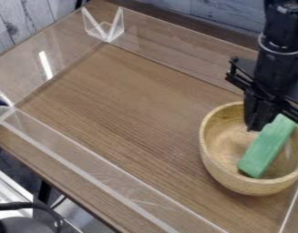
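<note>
A wooden bowl [224,171] sits at the right of the table, holding a green oblong object [263,155] that lies tilted along its right side. The black gripper [254,125] hangs over the back part of the bowl, its fingertips just left of the green object's upper end. It looks shut, with nothing visible between its fingers. Whether the fingertips touch anything is unclear.
A wide stretch of bare wooden table [115,109] lies left of the bowl. A clear plastic holder [105,25] stands at the back left. Transparent strips run along the table's left side, with dark clutter beyond the edge.
</note>
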